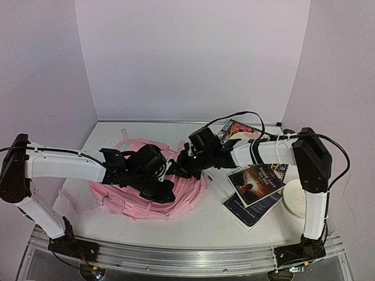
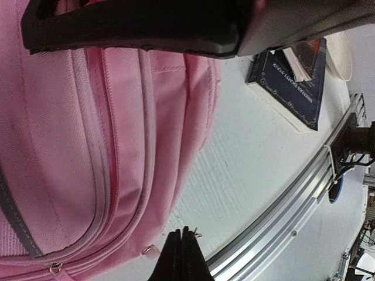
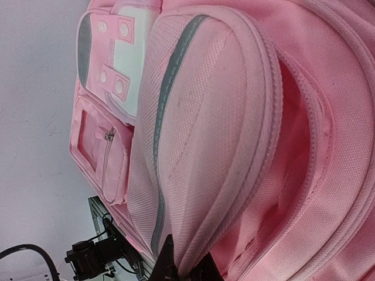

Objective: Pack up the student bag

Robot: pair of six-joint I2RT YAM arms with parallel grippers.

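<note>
The pink bag [image 1: 137, 208] lies flat on the left half of the table, partly hidden under both arms. In the right wrist view, the edge of the bag's front flap [image 3: 220, 111] runs between the fingers of my right gripper, which is shut on it; a gap opens beside that flap. My left gripper is shut, with nothing showing between its fingers, over the bag close to the right gripper. To the right lie a book titled "Three Days to See" [image 1: 256, 184] and a dark blue book [image 1: 252, 213] partly beneath it.
Further back lies a colourful patterned book [image 1: 235, 129], partly covered by the right arm. A round white object [image 1: 295, 198] rests at the right edge. Free table shows along the front, and a metal rail [image 1: 187, 257] borders it. The two arms nearly meet over the bag.
</note>
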